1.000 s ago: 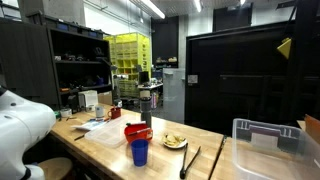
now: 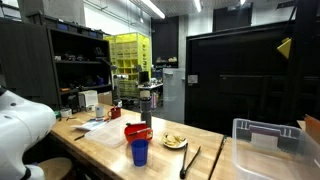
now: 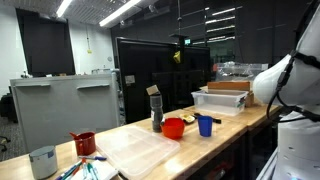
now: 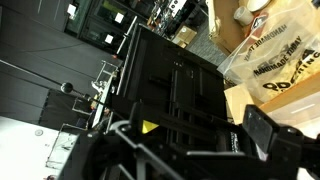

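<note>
A blue cup [image 2: 139, 152] stands near the front of the wooden table, beside a red bowl [image 2: 137, 131]. Behind them is a dark grey canister [image 3: 156, 110]. To their right sits a plate with yellowish food [image 2: 173, 141], and a long black utensil [image 2: 190, 162] lies to the right of that. In the wrist view my gripper is open, its dark fingers wide apart with nothing visible between them. It points away from the table top, toward the black wall panels. Both exterior views show only part of the white arm [image 3: 285, 140], not the gripper.
A clear plastic bin [image 2: 270, 150] occupies the right of the table. A pale flat tray [image 3: 135, 150] lies to the left, near a red mug [image 3: 85, 143], a grey pot [image 3: 43, 160] and several pens [image 3: 75, 170]. Bare wood shows around the utensil.
</note>
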